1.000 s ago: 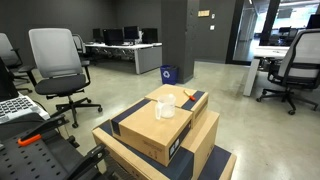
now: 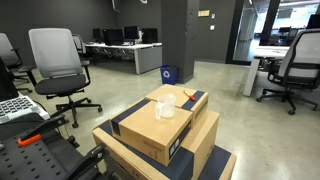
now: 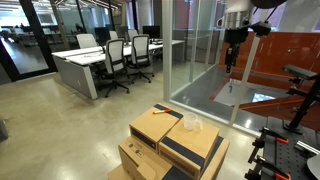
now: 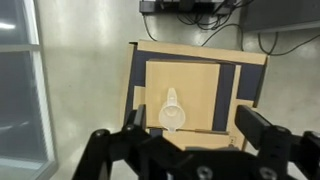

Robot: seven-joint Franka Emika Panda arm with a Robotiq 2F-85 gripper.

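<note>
A clear measuring cup or similar small clear container [image 2: 165, 104] stands on top of a cardboard box [image 2: 150, 126]. The wrist view shows the cup [image 4: 172, 116] from above, with a narrow spout or handle pointing away from the gripper. My gripper is open, its two dark fingers wide apart at the lower edge of that view, with nothing held. It hangs well above the boxes. An orange, thin object [image 3: 167, 112] lies on the neighbouring box top; what it is cannot be made out.
Several boxes with dark blue panels are stacked together, with steps between their tops. Cables [image 4: 212, 22] lie beyond them in the wrist view. A dark work table [image 2: 40, 155] stands at the left, and office chairs [image 2: 60, 65] stand farther off. Floor around the boxes is clear.
</note>
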